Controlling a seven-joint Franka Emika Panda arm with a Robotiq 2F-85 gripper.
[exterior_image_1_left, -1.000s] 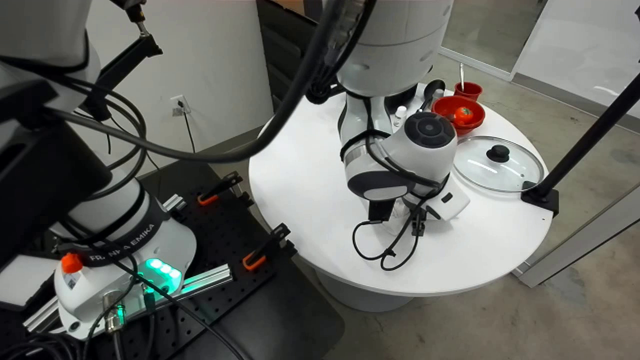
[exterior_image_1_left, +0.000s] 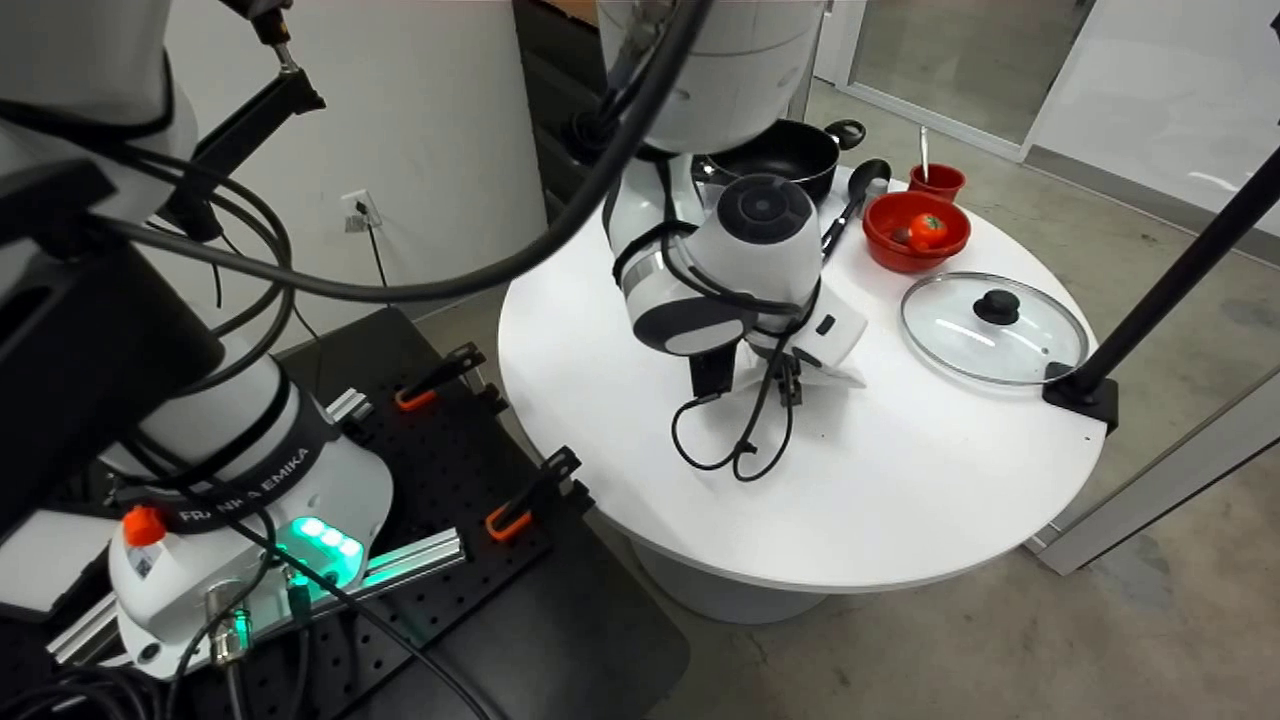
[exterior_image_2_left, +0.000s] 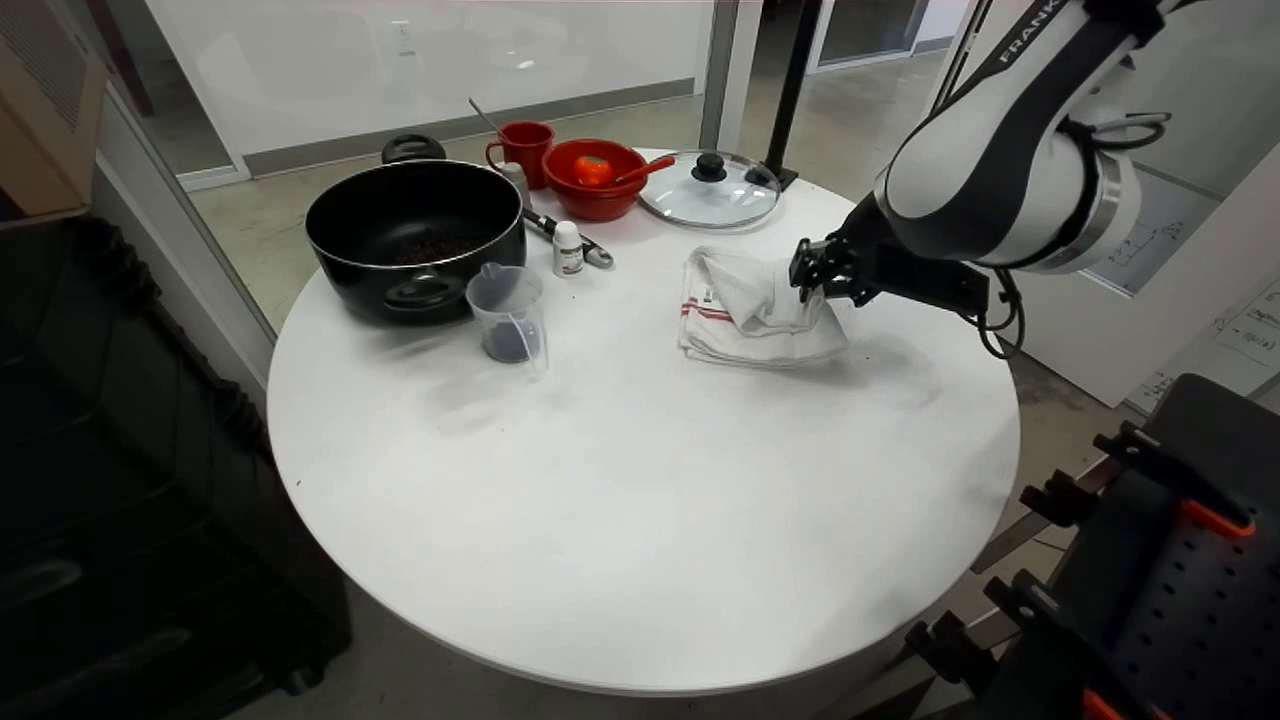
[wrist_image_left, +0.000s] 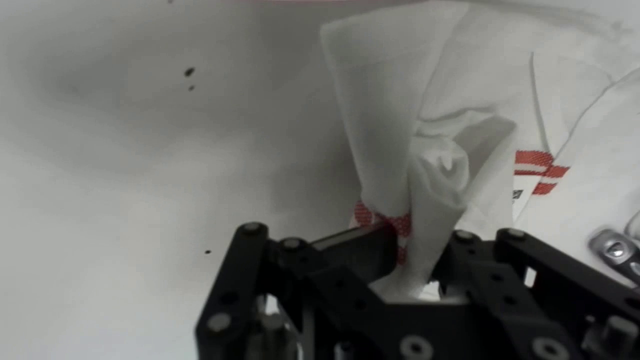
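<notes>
A white cloth (exterior_image_2_left: 753, 326) with red stripes lies folded on the round white table, part of it raised toward my gripper (exterior_image_2_left: 811, 278). Seen from the wrist, the cloth (wrist_image_left: 456, 102) bunches up between the fingers, and the gripper is shut on that fold. The rest of the cloth spreads over the table to the right in that view. In exterior view 1 the arm covers nearly all of the cloth, with only a white corner (exterior_image_1_left: 836, 376) showing beside the gripper.
A black pot (exterior_image_2_left: 414, 234) and a clear measuring cup (exterior_image_2_left: 510, 318) stand on the left in exterior view 2. Red bowls (exterior_image_2_left: 590, 180), a red mug (exterior_image_2_left: 524, 150), a small white bottle (exterior_image_2_left: 567, 250) and a glass lid (exterior_image_2_left: 710, 198) are behind. The table's front half (exterior_image_2_left: 648, 516) is bare.
In exterior view 1 the arm and gripper have moved to the left and toward the back of the table. A white corner of cloth now shows beside the gripper.
</notes>
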